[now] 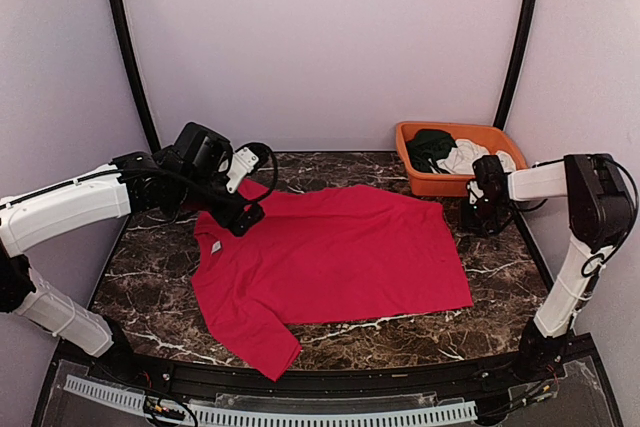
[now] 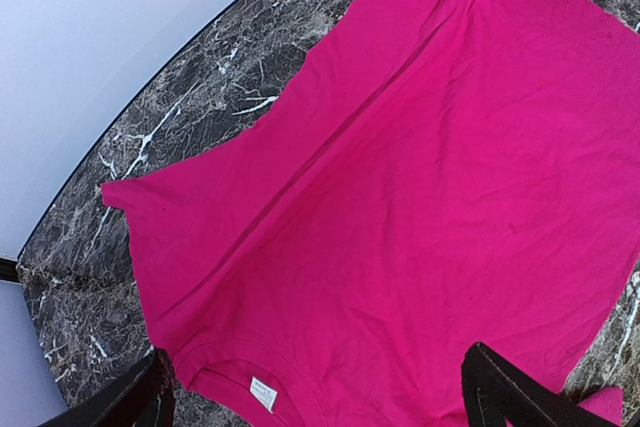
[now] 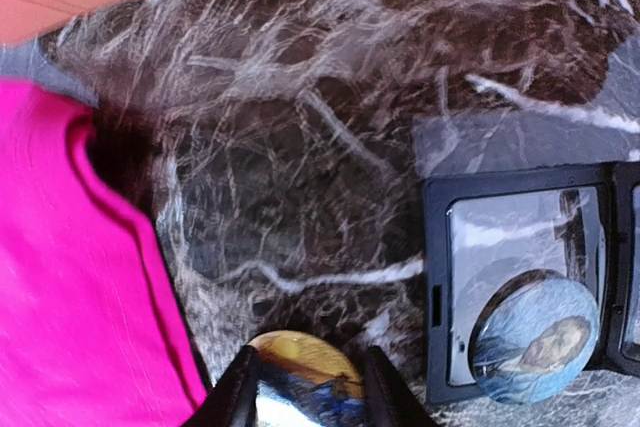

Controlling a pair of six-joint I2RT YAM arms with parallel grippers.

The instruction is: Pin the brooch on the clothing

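Observation:
A pink garment (image 1: 330, 257) lies spread on the dark marble table. My left gripper hangs open over its left part, nothing between its fingers. In the right wrist view my right gripper is low beside the garment's right edge, its fingers apart around a round badge (image 3: 300, 352) with a gold top; whether it grips it cannot be told. A second round badge (image 3: 535, 337) with a pale blue face lies on a black framed case (image 3: 436, 247) to the right.
An orange bin (image 1: 430, 183) holding dark and white cloths stands at the back right, close behind my right gripper. Bare marble (image 1: 140, 277) surrounds the garment at left and front. Walls enclose the sides and back.

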